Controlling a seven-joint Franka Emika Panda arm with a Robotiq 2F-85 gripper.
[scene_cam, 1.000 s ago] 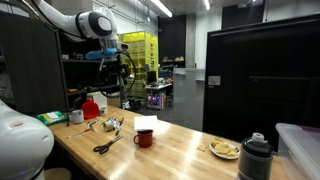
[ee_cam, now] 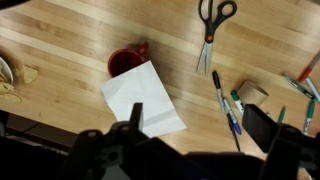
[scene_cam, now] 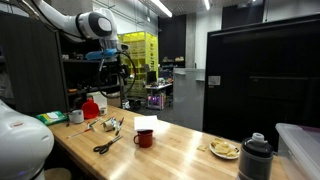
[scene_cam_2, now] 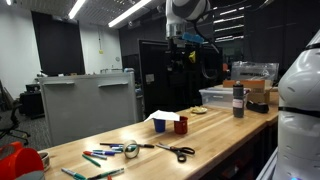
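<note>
High above the wooden table my gripper hangs open, its two dark fingers wide apart at the bottom of the wrist view with nothing held between them. A red mug stands upright on the table. White paper lies close against it in the wrist view; from the second exterior view, the sheet rests over a blue cup. Black-handled scissors lie apart from the mug. Several pens and markers are scattered around a roll of tape.
A plate of yellowish food and a dark thermos stand toward the right in the first exterior view. A clear plastic bin sits at the far right. Between mug and plate the tabletop is bare but for a small chip of food just left of the plate.
</note>
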